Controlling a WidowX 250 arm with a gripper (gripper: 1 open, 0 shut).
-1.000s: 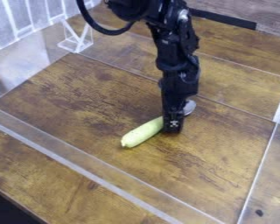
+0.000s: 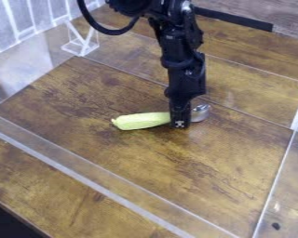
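A pale yellow-green elongated object (image 2: pixel 142 121), like a corn cob or vegetable, lies on the wooden table (image 2: pixel 101 167), pointing left from under my gripper (image 2: pixel 182 119). The gripper reaches down from above, its tips low at the object's right end and partly covering it. A small silvery round piece (image 2: pixel 201 112) shows just right of the fingertips. Whether the fingers are shut on the object is hard to tell.
Clear plastic edging runs along the table's left, front and right sides. A white bracket (image 2: pixel 82 39) stands at the back left. The wooden surface around the gripper is clear.
The yellow-green object has swung round, its free end moving up and left, so it lies closer to horizontal. The gripper has shifted slightly.
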